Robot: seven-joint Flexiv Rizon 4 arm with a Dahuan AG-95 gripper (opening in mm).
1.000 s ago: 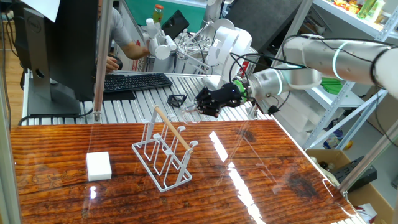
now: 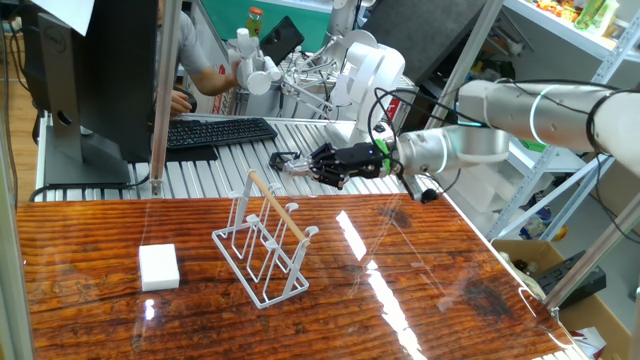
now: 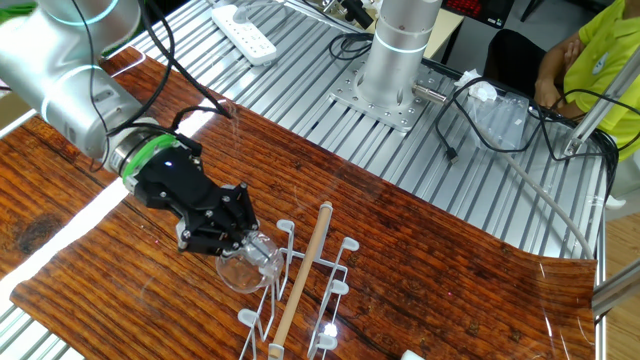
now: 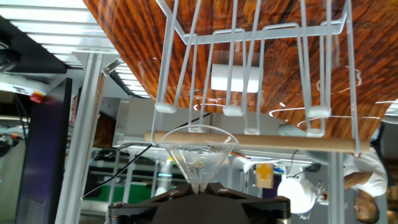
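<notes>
A clear, cone-shaped glass (image 4: 200,158) extends from my gripper, its wide rim facing away from the fingers. The fingers are shut on its narrow end. In exterior view 2 the glass (image 3: 248,270) appears beside one end of the white wire rack (image 3: 337,288) with a wooden top bar. Exterior view 1 has the gripper (image 2: 314,164) raised and pointing left, beyond the rack (image 2: 262,297), with the glass (image 2: 297,166) hard to make out. No glass hangs on the rack's prongs. Whether the glass touches the rack cannot be told.
A white block (image 2: 158,267) lies on the glossy wooden tabletop (image 2: 90,235), left of the rack. Wood right of the rack is bare. Behind it are a keyboard (image 2: 222,131), a monitor (image 2: 100,80) and a seated person (image 2: 205,75).
My gripper has shifted a little to the left in exterior view 1, and the glass now points more level than before. The rack and white block have stayed put.
</notes>
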